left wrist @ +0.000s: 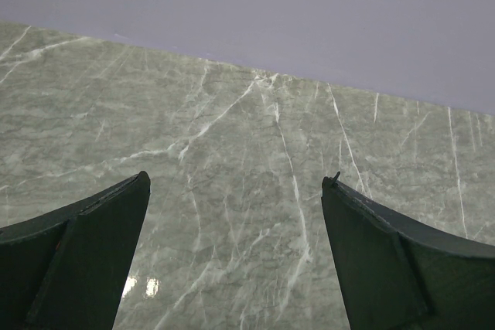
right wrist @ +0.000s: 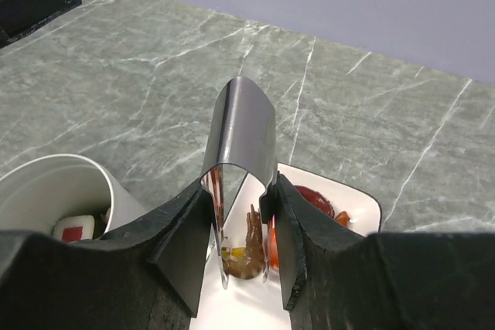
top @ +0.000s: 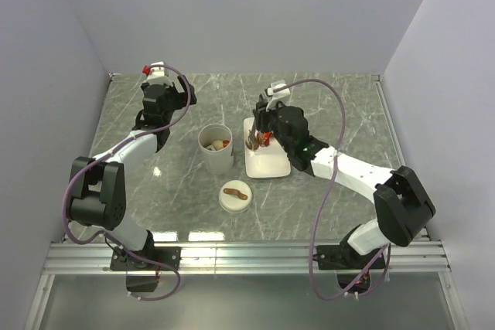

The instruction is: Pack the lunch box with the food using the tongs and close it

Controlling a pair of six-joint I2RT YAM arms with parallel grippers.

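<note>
Silver metal tongs [right wrist: 246,125] are squeezed in my right gripper, which is shut on them. Their tips reach down over the white tray [top: 267,169], one on each side of a brown food piece [right wrist: 246,264] with a yellow bit; whether they grip it cannot be told. Red and orange food [right wrist: 315,200] lies close by, inside the same tray. My left gripper stands open over bare table, nothing between its wide-apart fingers [left wrist: 97,245].
Left of the tray stands a white pot [top: 218,161] with several food pieces inside. A round white lid [top: 235,205] with a brown handle lies in front. The marble table [top: 340,129] is clear to the right.
</note>
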